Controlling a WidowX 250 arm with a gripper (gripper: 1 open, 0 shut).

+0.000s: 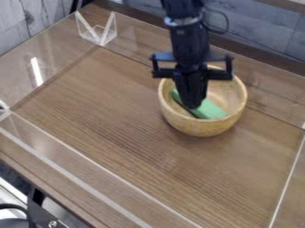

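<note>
A round wooden bowl (212, 125) rests on the wooden table, with a green object (204, 109) lying inside it. The black gripper (185, 93) hangs over the bowl's back-left part, its fingers pointing down. It is shut, and nothing shows between its fingers, though the tips are small and dark against the bowl.
A white wire or plastic holder (98, 28) stands at the back left. The left and front of the table (107, 134) are mostly bare. A black cable lies at the lower left corner.
</note>
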